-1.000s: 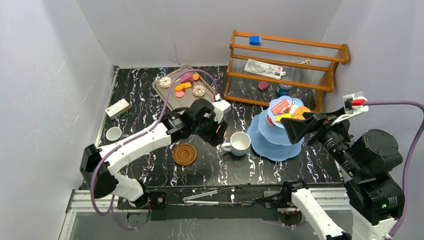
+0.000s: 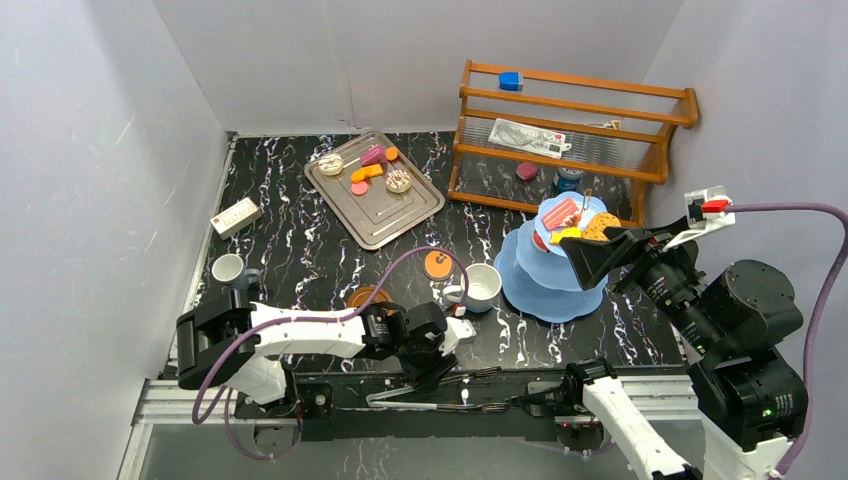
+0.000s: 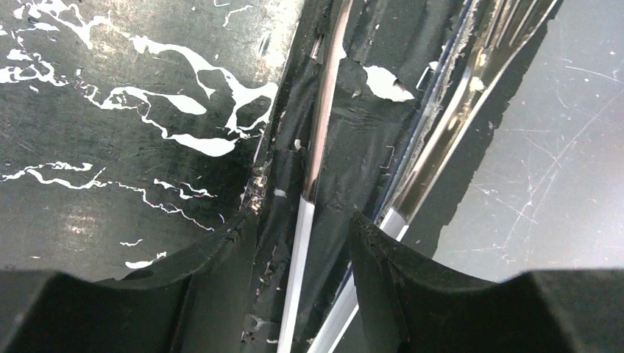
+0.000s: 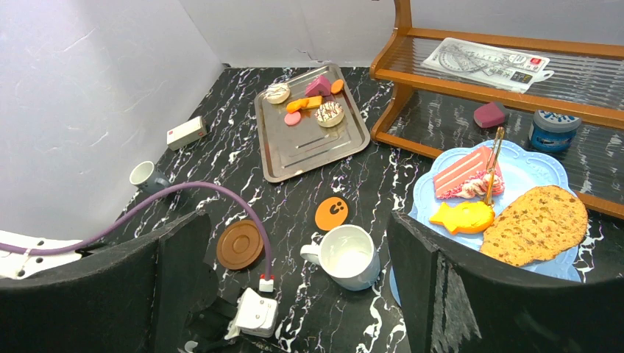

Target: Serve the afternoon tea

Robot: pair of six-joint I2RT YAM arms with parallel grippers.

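Observation:
Along the front edge lies a long metal utensil with two white-handled limbs point(image 2: 400, 406), close together at the left; whether they are joined is hidden. My left gripper point(image 2: 428, 382) is low over it. In the left wrist view my left gripper has its fingers apart, with one white handle point(image 3: 299, 257) showing in the gap and nothing gripped; the other limb, slotted at its far end point(image 3: 508, 29), passes by the right finger. My right gripper is open and empty, high by the blue tiered stand point(image 2: 550, 305), which carries a cookie point(image 4: 541, 224), a fish-shaped piece point(image 4: 463, 217) and a pink cake slice point(image 4: 467, 175).
A white mug point(image 4: 346, 257) stands left of the stand, near an orange coaster point(image 4: 332, 213) and a brown coaster point(image 4: 240, 244). A metal tray point(image 2: 380, 225) holds several sweets. The wooden rack point(image 2: 575, 160) fills the back right. A grey cup point(image 2: 228, 268) stands far left.
My left gripper has come forward from beside the mug to the front edge, over the utensil, and lower. The right arm stays where it was.

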